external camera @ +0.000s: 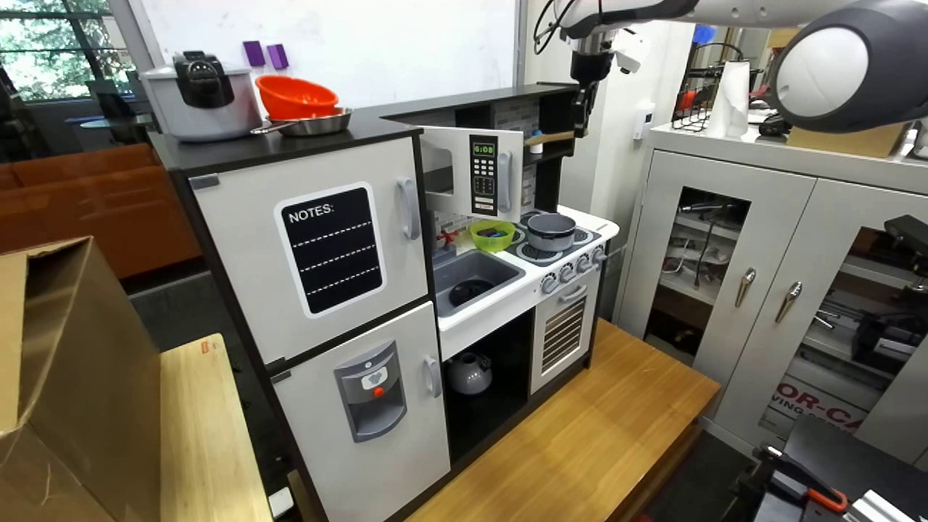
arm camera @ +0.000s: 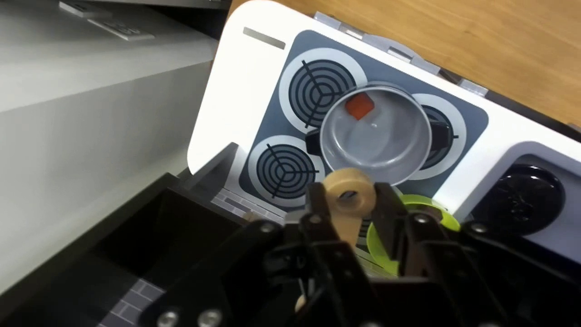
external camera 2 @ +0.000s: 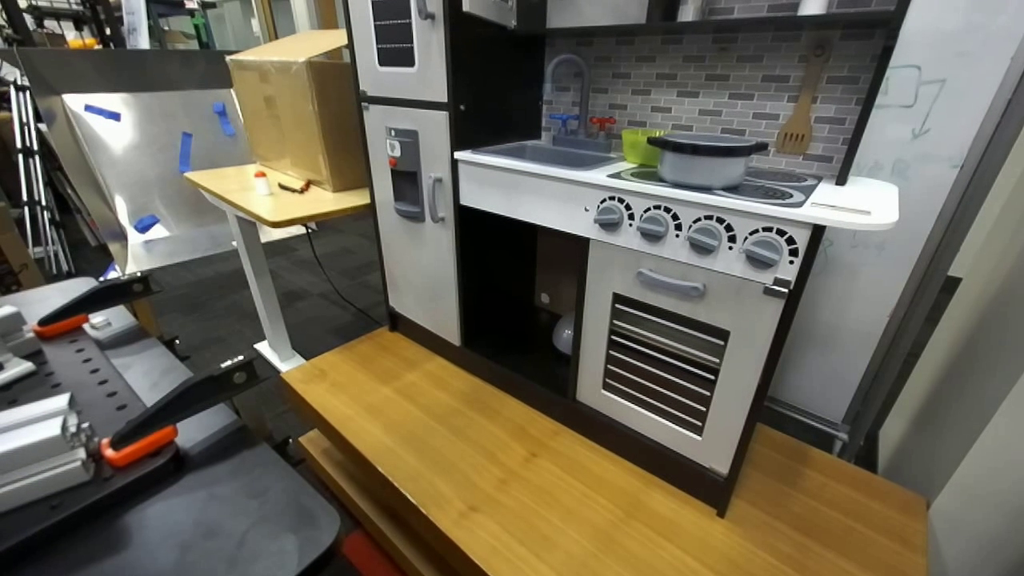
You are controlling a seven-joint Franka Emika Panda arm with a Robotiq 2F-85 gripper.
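Note:
In the wrist view my gripper is shut on a wooden utensil [arm camera: 351, 179], whose rounded end with a hole sticks out between the fingers. Exterior view 1 shows the gripper [external camera: 580, 130] high above the stove end of the toy kitchen, the light wooden utensil [external camera: 548, 138] lying roughly level and reaching left toward the shelf. How its far end is shaped cannot be made out. Below stands a grey pot [arm camera: 376, 133] on the burners, a red block [arm camera: 359, 106] inside it. A green bowl [arm camera: 382, 250] sits beside the pot, partly hidden by the fingers. Exterior view 2 does not include the gripper.
The microwave door [external camera: 470, 171] stands swung out left of the gripper. A slotted wooden spatula [external camera 2: 798, 120] hangs on the tiled back wall. The sink [external camera: 474, 277] holds a dark round item. Grey cabinets [external camera: 739, 261] stand to the right.

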